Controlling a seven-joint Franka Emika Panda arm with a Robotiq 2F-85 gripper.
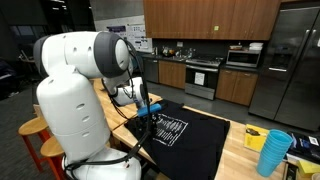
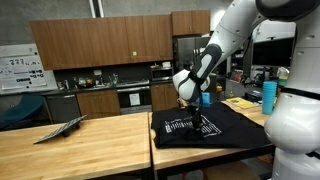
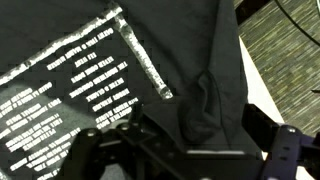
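Observation:
A black cloth with white printed text lies spread on the table; it looks like a garment. In the wrist view, a raised fold of the cloth runs down between the fingers of my gripper. The fingers stand wide apart, with black fabric beneath and between them, and neither finger is closed on it. From the first exterior view, the dark cloth covers much of the tabletop, and the arm reaches down over its left part. The second exterior view has the gripper low over the cloth; exact contact is unclear.
Blue cups stand at the table's right, beside a yellow item. Bare wooden tabletop extends beyond the cloth. Stools stand on the floor at the left. The table edge lies close to the gripper's right finger.

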